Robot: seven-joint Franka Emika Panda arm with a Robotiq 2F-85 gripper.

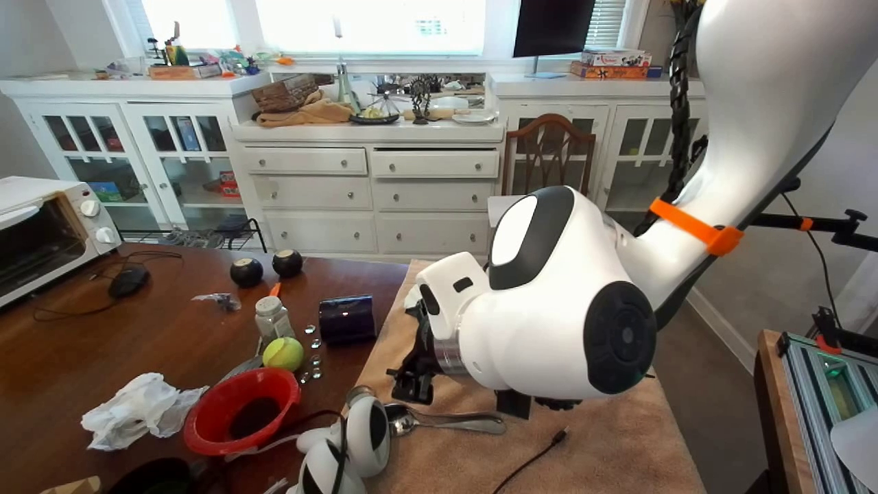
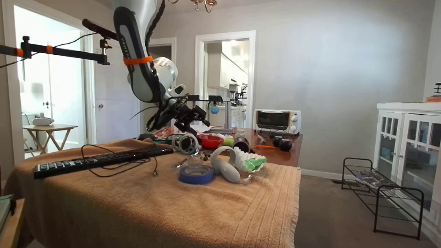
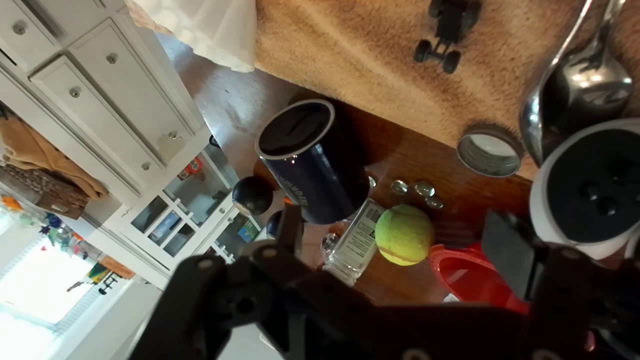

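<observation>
My gripper [image 1: 413, 385] hangs above the edge between towel and bare wood, its fingers apart with nothing held. In the wrist view, one dark finger [image 3: 292, 227] shows at the left and a grey finger pad [image 3: 508, 255] at the right. Beyond them lie a dark blue mug [image 3: 318, 171] on its side, a yellow-green tennis ball [image 3: 405, 234], a clear labelled bottle [image 3: 358, 240] and a red bowl [image 3: 471, 273]. The mug's handle is out of sight. Small glass beads [image 1: 316, 361] lie between mug and ball.
Spoons [image 1: 453, 420], white controllers [image 1: 368, 437] and a metal ring [image 3: 490, 150] crowd the towel's edge. Also on the towel [image 2: 231, 206] are blue tape [image 2: 196, 175] and a keyboard [image 2: 103, 160]. A toaster oven [image 1: 49, 239] stands at the wooden table's far end.
</observation>
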